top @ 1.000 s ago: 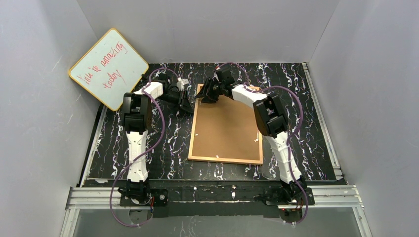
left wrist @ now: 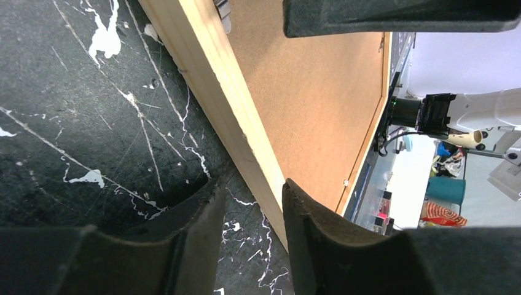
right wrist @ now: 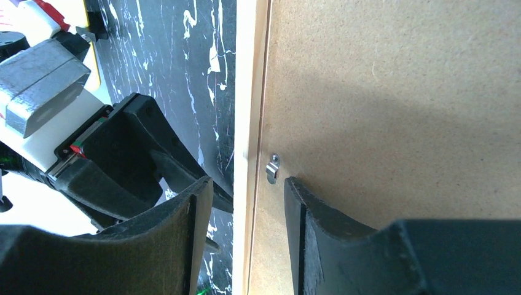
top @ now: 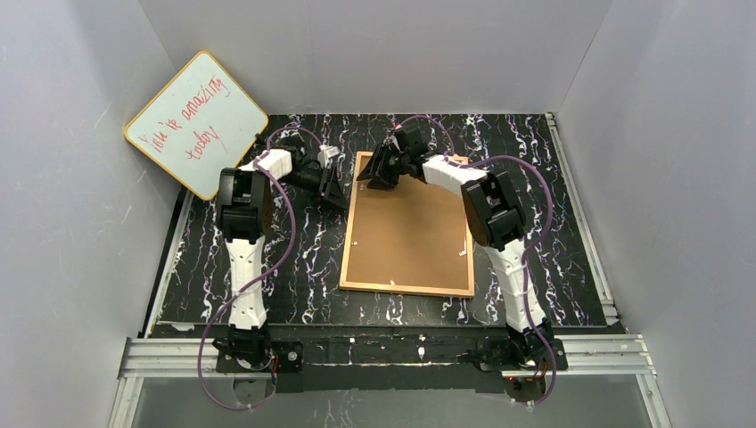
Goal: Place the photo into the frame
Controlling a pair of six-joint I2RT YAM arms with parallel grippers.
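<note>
A wooden picture frame (top: 343,267) lies flat, its brown backing board (top: 410,241) facing up. Beside its left rail, my left gripper (top: 340,203) hangs low; in the left wrist view its fingers (left wrist: 203,221) are apart, with the pale rail (left wrist: 246,135) running between them in the picture. Over the frame's far left corner is my right gripper (top: 367,181), also part open. In the right wrist view, a small metal clip (right wrist: 273,169) on the board shows between its fingertips. Whether the fingers touch the clip or rail cannot be told. No loose photo is visible.
Several other small clips, such as a clip (top: 462,253) near the right rail, dot the board's edges. A whiteboard (top: 196,125) with red writing leans at the back left. Black marbled table (top: 294,285) is clear left of the frame.
My right gripper and arm have shifted slightly to the right and toward the near side. The left gripper has barely moved. The frame stays put.
</note>
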